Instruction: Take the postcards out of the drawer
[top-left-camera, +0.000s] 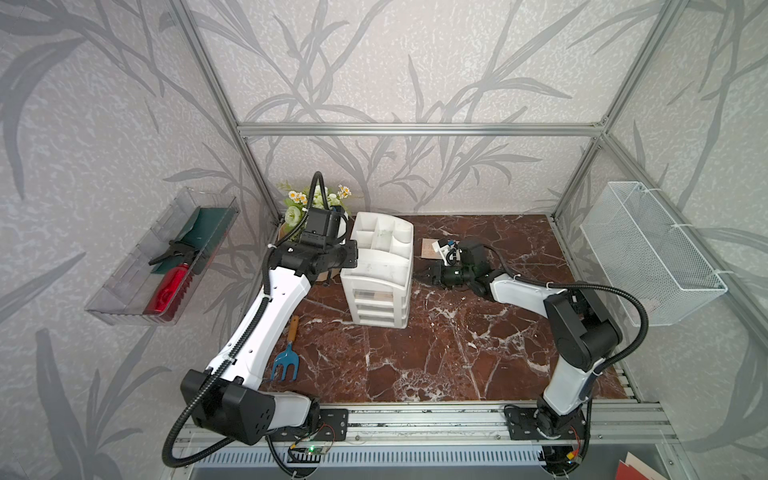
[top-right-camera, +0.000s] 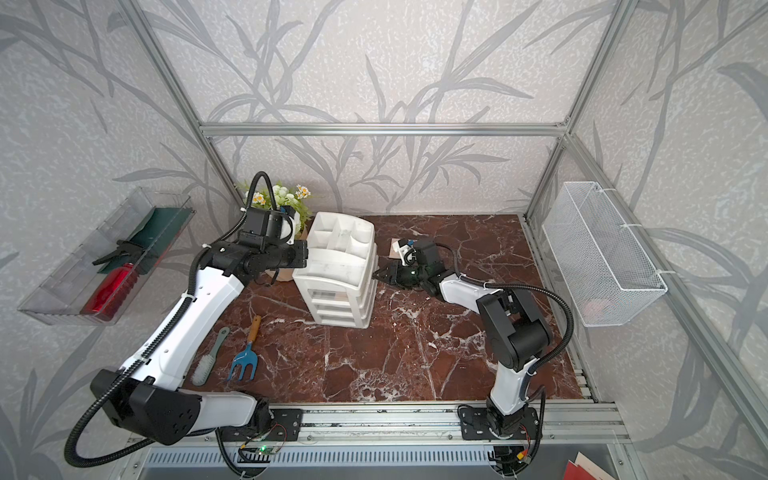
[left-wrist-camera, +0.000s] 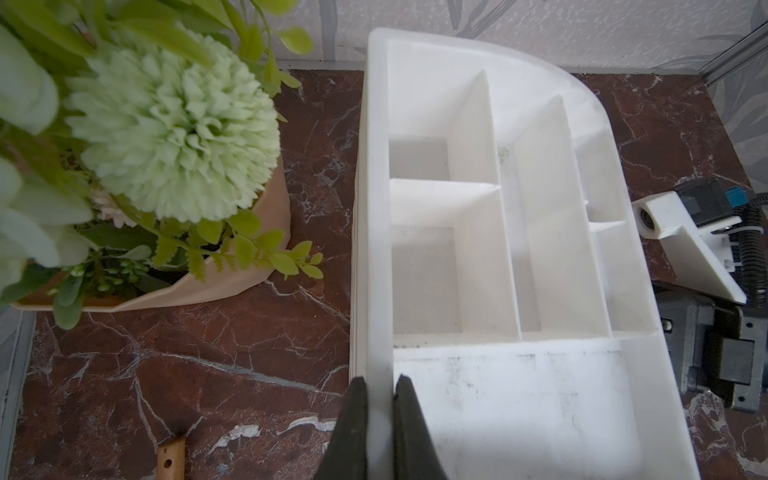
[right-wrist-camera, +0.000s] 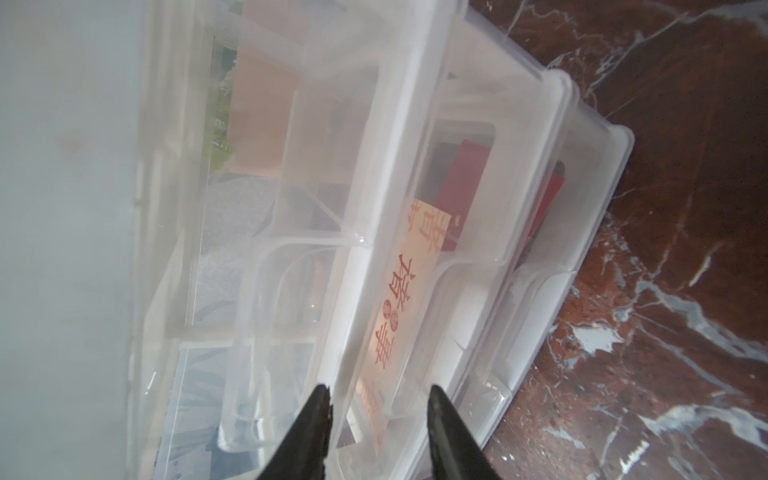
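The white drawer unit (top-left-camera: 376, 304) stands mid-table. My left gripper is shut on the rim (left-wrist-camera: 379, 240) of its top organizer. My right gripper stands part open at the unit's right side, facing the translucent drawers (right-wrist-camera: 496, 160). A cream printed card (right-wrist-camera: 404, 280) and red items (right-wrist-camera: 460, 176) show through the drawer plastic in the right wrist view. Nothing clearly shows held between the right fingers.
A flower pot (left-wrist-camera: 248, 280) is left of the unit. A blue hand fork (top-left-camera: 285, 360) and a brush (top-right-camera: 204, 368) lie at front left. A wire basket (top-left-camera: 648, 256) is on the right. The table's front middle is clear.
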